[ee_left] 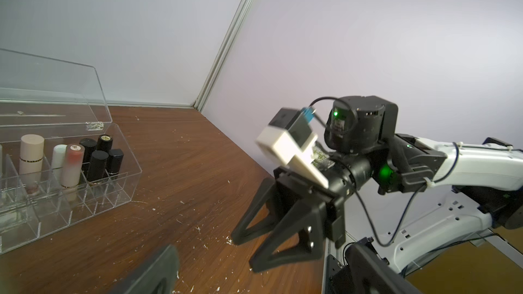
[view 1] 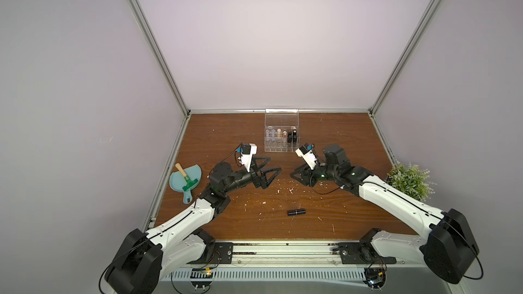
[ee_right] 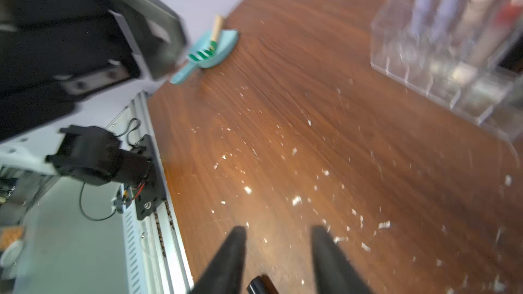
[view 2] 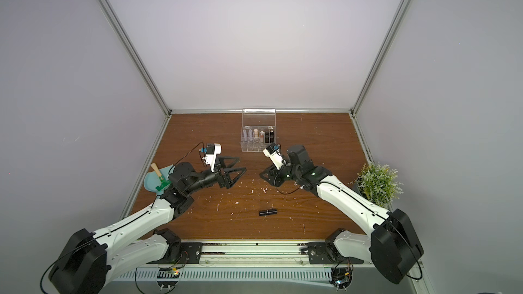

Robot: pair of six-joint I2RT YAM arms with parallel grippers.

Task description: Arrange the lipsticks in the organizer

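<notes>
A clear organizer (view 1: 267, 149) stands at the back of the table with its lid up. Several lipsticks stand in it; in the left wrist view I see a beige one (ee_left: 31, 155), a pinkish one (ee_left: 72, 166) and black ones (ee_left: 98, 164) upright in its slots. One black lipstick (view 1: 296, 212) is down toward the table's front, lying sideways, apart from both grippers. My left gripper (view 1: 275, 164) is open and empty over the table's middle. Facing it, my right gripper has its fingers apart with nothing between them. The right wrist view is blurred; that lipstick (ee_right: 262, 285) shows at its bottom edge.
A teal dustpan (view 1: 175, 184) with a green-and-wood brush (view 1: 189, 183) lies at the left. At the right edge stands a potted plant (view 1: 409, 180). Small pale crumbs are scattered over the middle of the table. The back left and back right are clear.
</notes>
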